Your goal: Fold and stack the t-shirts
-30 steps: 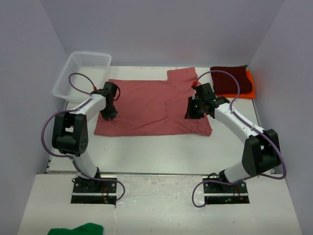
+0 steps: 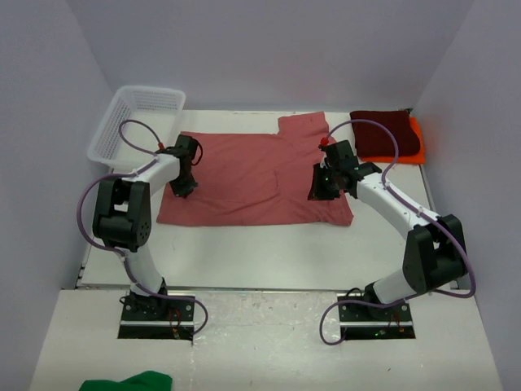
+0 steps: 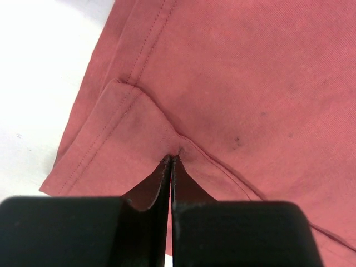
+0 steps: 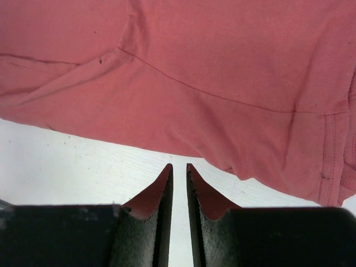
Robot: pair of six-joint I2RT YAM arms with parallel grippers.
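A red t-shirt [image 2: 236, 167] lies spread across the table with part of its near side turned over itself, leaving a crooked layer edge. My left gripper is shut, its tips at the turned-over cloth near the shirt's left end; no cloth shows clearly between them. In the right wrist view my right gripper is shut with only a narrow slit between the tips, nothing in it. It hovers by the shirt's near edge, toward the right end. Soft wrinkles run through the cloth [image 4: 222, 139] there.
At the back left stands a white basket [image 2: 102, 138]. Folded dark red cloth [image 2: 383, 132] rests on orange cloth [image 2: 417, 142] at the back right. Green cloth [image 2: 130, 383] lies below the table's front edge. The white tabletop [image 2: 244, 257] in front of the shirt is bare.
My left arm has shifted slightly to the right over the shirt's left end. The right arm has stayed almost still, and the shirt looks the same.
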